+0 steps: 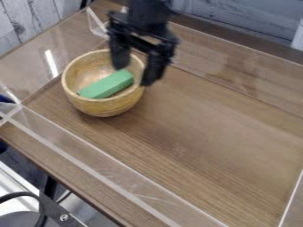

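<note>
A wooden bowl (104,104) sits at the left of the table, holding a green oblong block (106,85). My dark gripper (137,62) hangs blurred at the bowl's back edge, with prongs on either side over the bowl's back and right part. The blur hides the exact place of the fingertips; nothing shows clearly held.
The wooden table (213,160) is clear to the right and front of the bowl. A pale strip runs along the left side, and a dark area lies beyond the lower left edge.
</note>
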